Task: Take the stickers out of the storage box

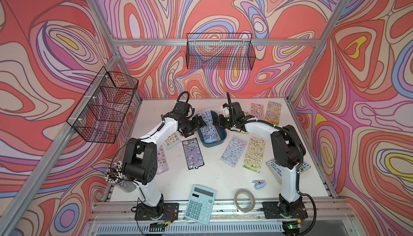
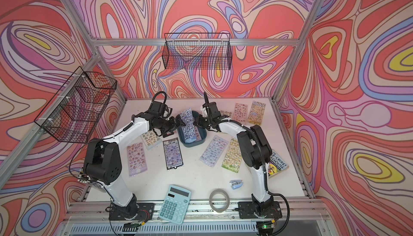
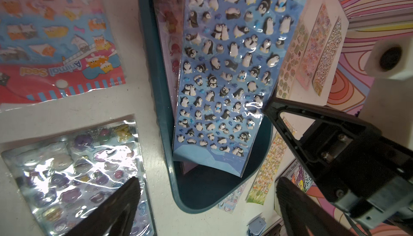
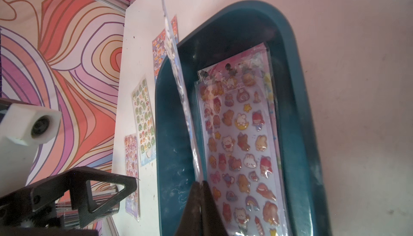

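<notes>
The blue-grey storage box (image 1: 213, 142) sits mid-table. A blue penguin sticker sheet (image 3: 223, 85) is held tilted above it by my right gripper, over pink animal sticker sheets (image 4: 241, 150). My right gripper is shut at the sheet's edge; the right wrist view shows that edge running down to its fingertips. My left gripper (image 1: 193, 125) stands open just left of the box, above the penguin sheet's side.
Sticker sheets (image 1: 233, 150) lie around the box on the table. A calculator (image 1: 200, 203), tape roll (image 1: 236, 205), stapler (image 1: 259, 184) and book (image 1: 275, 167) are near the front. Wire baskets hang behind and at left.
</notes>
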